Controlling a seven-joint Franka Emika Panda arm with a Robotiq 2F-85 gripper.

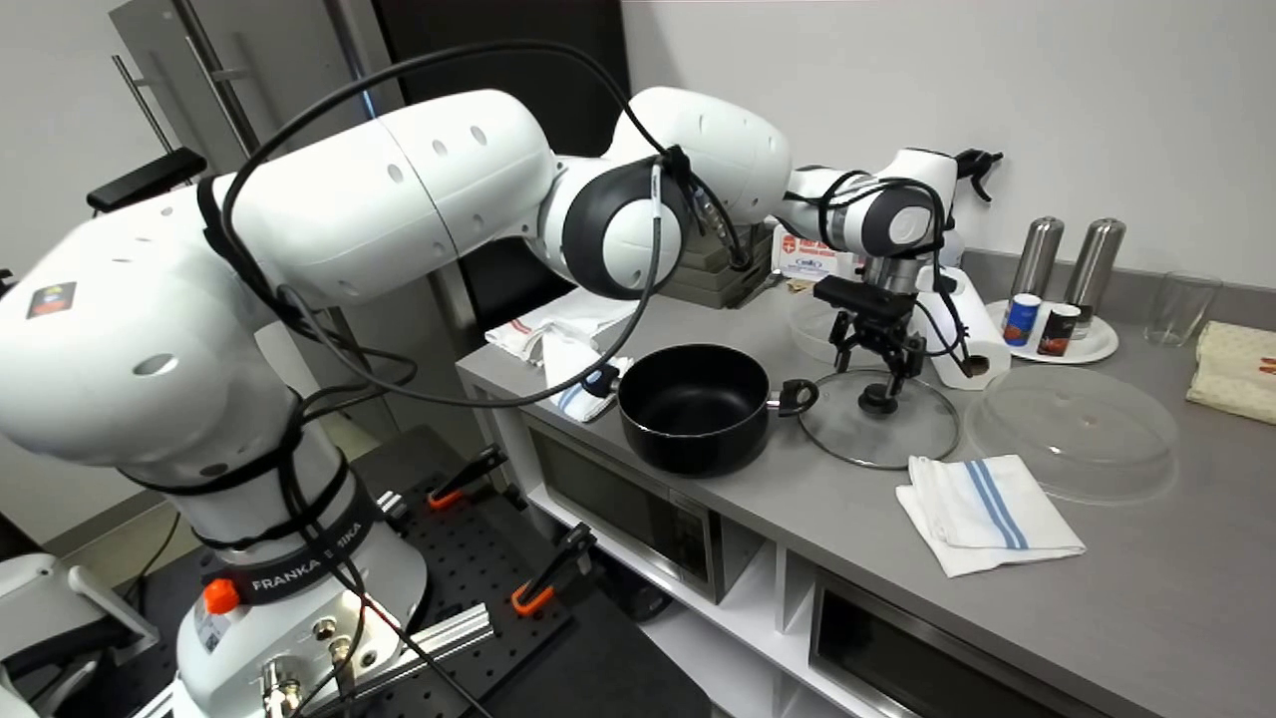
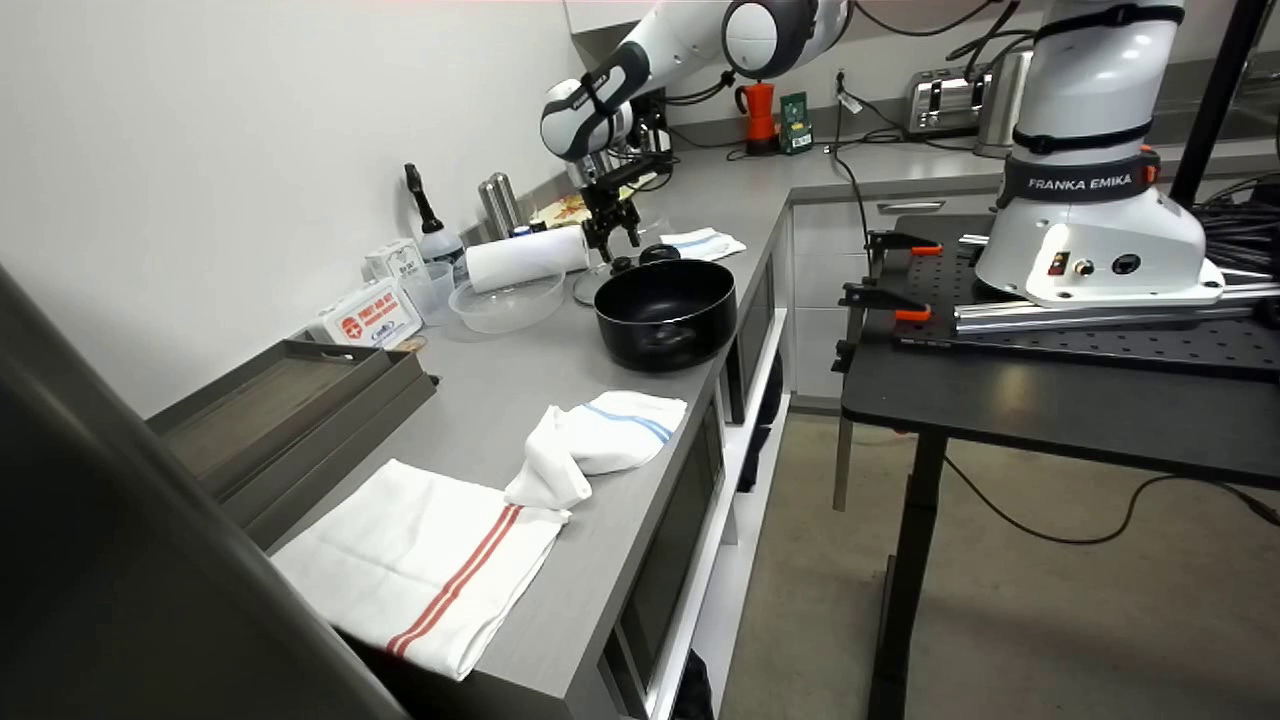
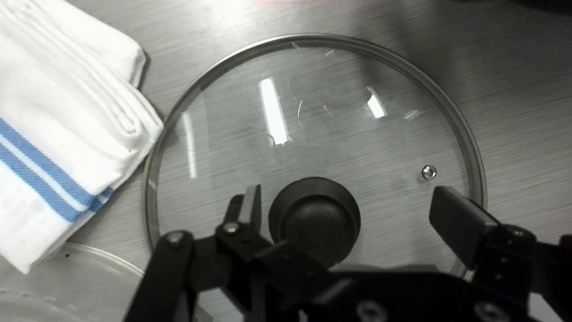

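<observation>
A round glass lid (image 1: 846, 429) with a metal rim and a black knob (image 1: 878, 400) lies flat on the grey counter. My gripper (image 1: 879, 364) is low over the lid, close behind the knob. In the wrist view the gripper stands open; its fingers (image 3: 460, 225) are wide apart, with the knob (image 3: 316, 217) showing between them, nearer the left one. Whether either finger touches the lid cannot be told. Left of the lid in the first exterior view sits an open, empty black pot (image 1: 697, 413), its side handle (image 1: 796, 396) close to the lid's rim.
A folded blue-striped towel (image 1: 990, 509) and a clear plastic cover (image 1: 1074, 433) lie right of the lid. Behind stand a paper towel roll (image 1: 966, 329) and a white plate (image 1: 1095, 347) with shakers. More towels (image 2: 420, 564) lie beyond the pot; open counter extends at the right.
</observation>
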